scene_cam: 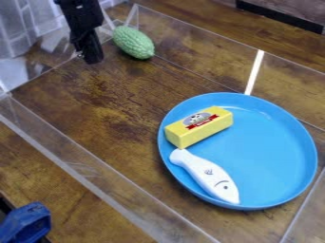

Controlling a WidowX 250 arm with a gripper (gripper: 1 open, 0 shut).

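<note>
My black gripper (pixel 89 52) is at the top left of the camera view, shut, with nothing visible between its fingers. Just right of it lies a green, bumpy, oblong vegetable (pixel 135 43), apart from the fingers. On the right, a blue plate (pixel 260 152) holds a yellow box (pixel 199 126) with a small printed picture and a white fish-shaped object (pixel 204 177) below it.
Clear plastic walls edge the wooden surface (pixel 95 114), whose middle and left are bare. A blue object (pixel 23 224) lies at the bottom left, outside the wall.
</note>
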